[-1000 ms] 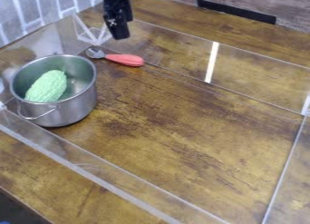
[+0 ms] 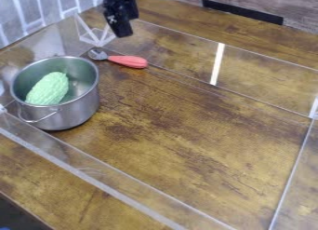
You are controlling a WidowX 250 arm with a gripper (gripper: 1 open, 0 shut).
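The dark gripper [image 2: 121, 29] hangs at the top left of the camera view, above the back part of the table, open and empty. Below it a spoon with an orange-red handle [image 2: 128, 60] and a metal head lies on the wood. A steel pot [image 2: 74, 111] stands at the left, holding a pale green bumpy object [image 2: 47, 88], apart from the gripper.
The wooden table [image 2: 199, 141] is bare across the middle and right. Clear edges with white tape strips run around the work area, and a pale barred structure [image 2: 25, 10] is at the back left.
The gripper has shifted slightly over the last second. The pot, its content and the spoon stay put.
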